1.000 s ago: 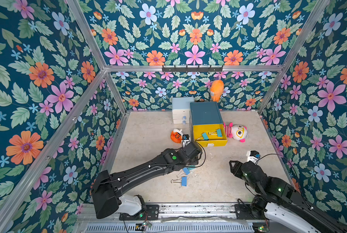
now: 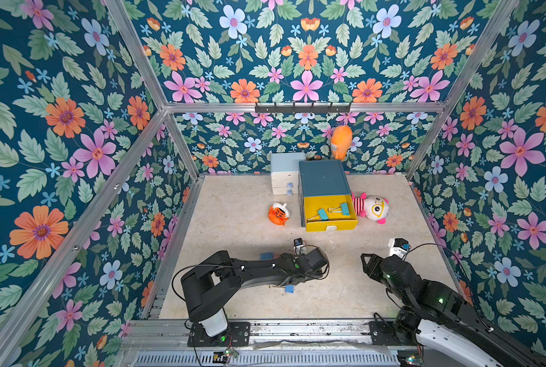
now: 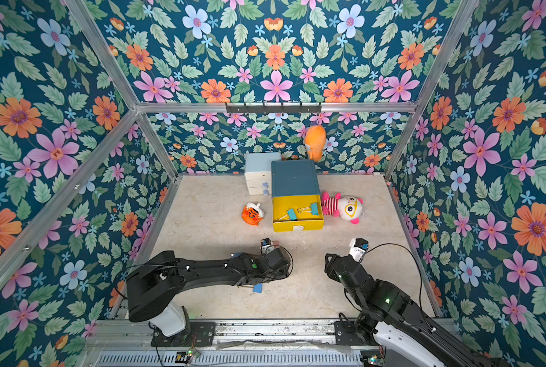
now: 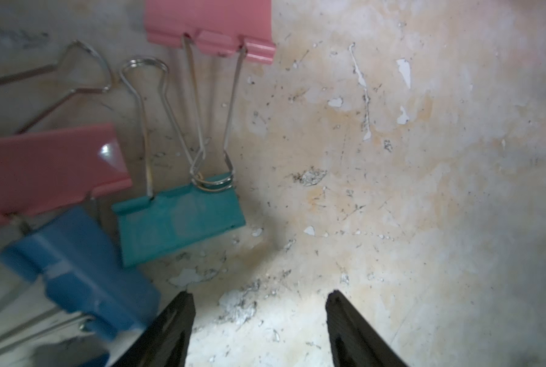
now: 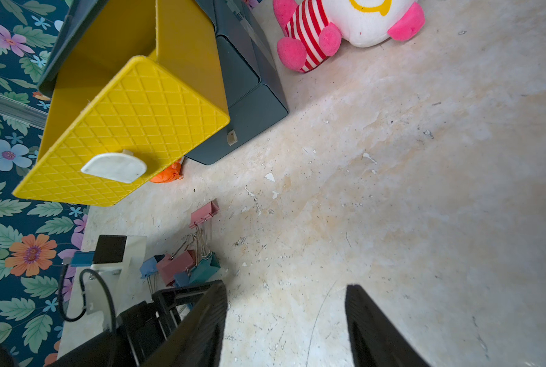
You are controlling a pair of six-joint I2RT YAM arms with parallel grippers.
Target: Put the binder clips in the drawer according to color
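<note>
A yellow drawer (image 2: 312, 227) is pulled out, with two teal binder clips (image 2: 322, 214) in it. My left gripper is open above the table, nothing between its fingers. Ahead of it and to the left in the left wrist view lie a teal clip (image 4: 178, 226), a blue clip (image 4: 95, 269) and two pink clips (image 4: 46, 168). The teal clip's wire handles overlap those of the upper pink clip (image 4: 212, 21). Another blue clip (image 2: 289, 289) shows below the left arm in the top left view. My right gripper is open and empty, right of the clips.
The drawer belongs to a blue-grey cabinet (image 2: 323, 177), with a small white drawer unit (image 2: 287, 166) to its left. An orange-and-white toy (image 2: 278, 214) sits left of the drawer, a pink-and-white plush (image 2: 377, 209) right of it. Bare table (image 5: 407, 214) spreads before my right gripper.
The left gripper has come back from near the drawer front toward the table's front, over the clips, its arm now hiding some of them. The right arm and the drawer have stayed put.
</note>
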